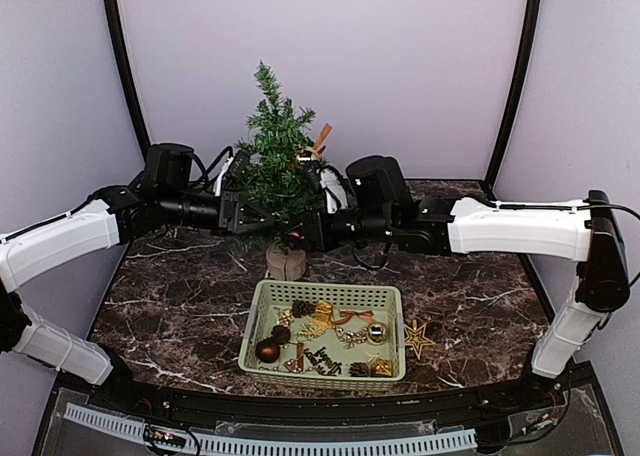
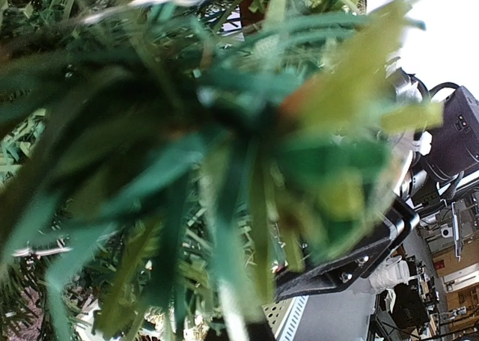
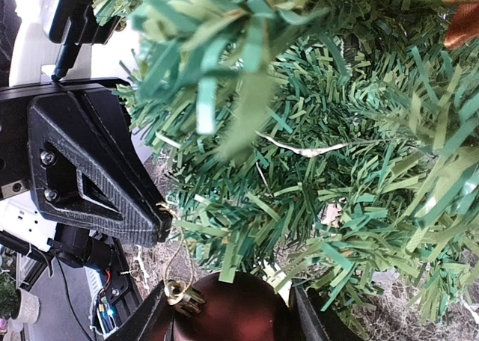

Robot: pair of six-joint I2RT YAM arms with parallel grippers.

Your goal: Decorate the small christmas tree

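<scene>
The small green tree (image 1: 275,136) stands behind the basket, an orange-ribboned ornament (image 1: 315,141) on its right side. At the tree's lower left my left gripper (image 1: 255,221) is among branches, whose blurred needles fill the left wrist view and hide its fingertips; it looks shut, with a bauble's string loop pinched between. My right gripper (image 1: 305,234) is at the lower right of the tree, shut on a dark red-brown bauble (image 3: 232,315) with a gold cap and string loop. The loop reaches up to a black fingertip (image 3: 157,221) of the other arm in the right wrist view.
A pale green basket (image 1: 246,331) of baubles, pinecones, bows and gold ornaments sits in front of the tree. A gold star (image 1: 418,340) lies on the marble table right of it. The table's left and right sides are otherwise clear.
</scene>
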